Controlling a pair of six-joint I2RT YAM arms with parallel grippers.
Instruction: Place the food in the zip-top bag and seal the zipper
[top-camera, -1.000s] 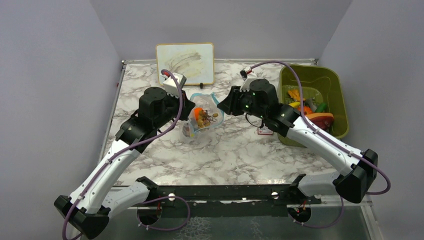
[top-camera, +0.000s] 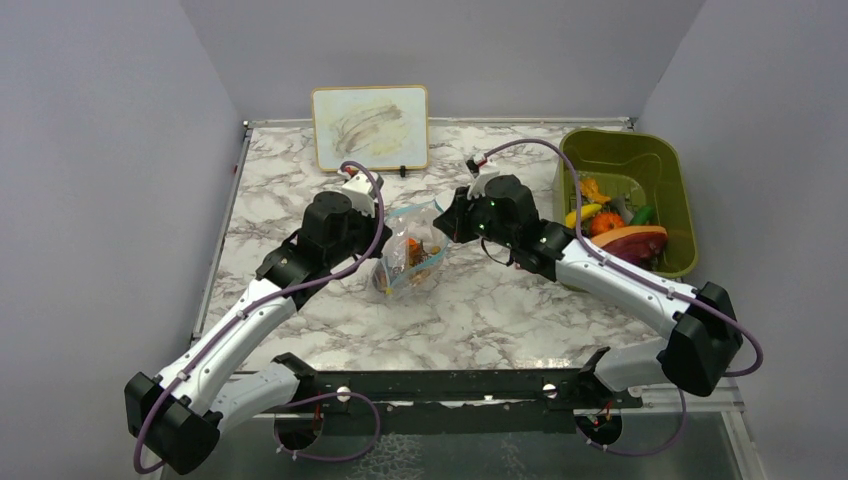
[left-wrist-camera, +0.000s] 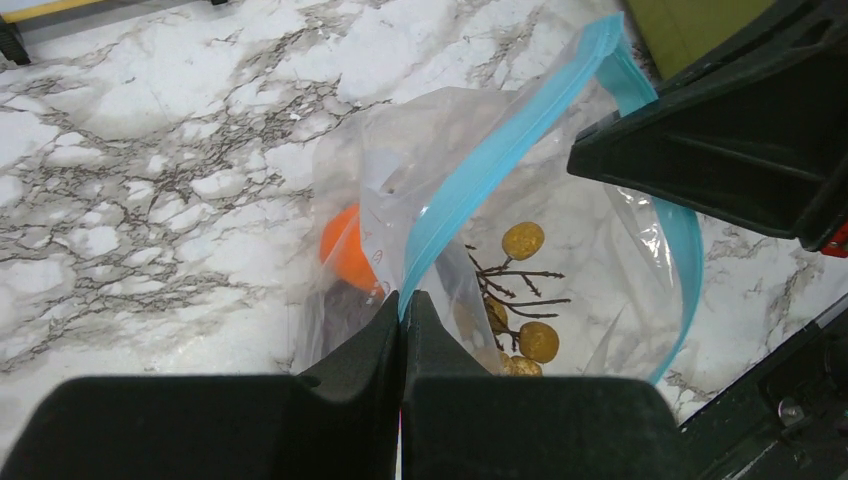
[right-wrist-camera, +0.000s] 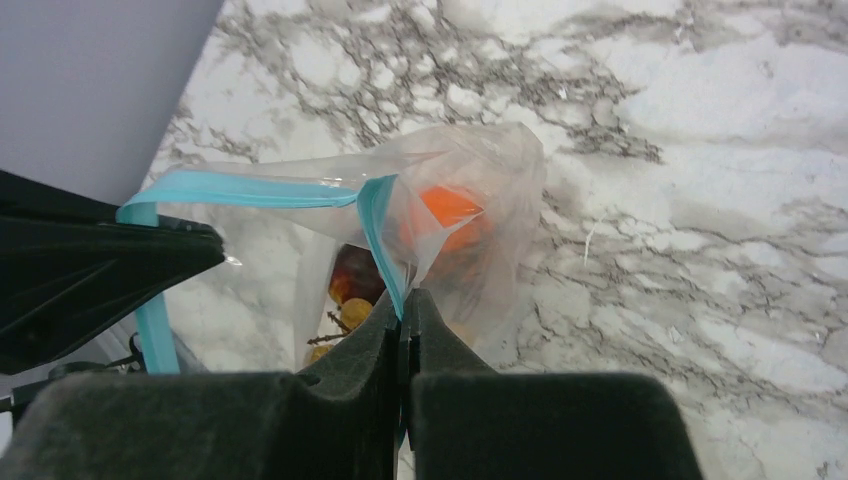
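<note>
A clear zip-top bag (top-camera: 405, 284) with a light-blue zipper rim (left-wrist-camera: 500, 163) sits at mid-table, its mouth gaping. My left gripper is shut on one side of that rim. Across the mouth, my right gripper is shut on the opposite side, with the blue strip running into its fingertips. Inside the bag are an orange item (left-wrist-camera: 346, 248), brownish-gold round pieces on dark twigs (left-wrist-camera: 538, 342) and a dark red item (right-wrist-camera: 355, 275). The bag's wall and the fingers partly hide these contents.
At the right stands a green bin (top-camera: 668, 170) holding several vegetables and other food pieces, with the right arm passing over its near corner. A small whiteboard (top-camera: 400, 130) leans at the back. Bare marble tabletop (top-camera: 460, 320) lies in front of the bag.
My left gripper has come toward the table's front. The right gripper has turned and dipped slightly, its fingers looking narrower. Between them, the bag's mouth has twisted, and less of the food shows from above.
</note>
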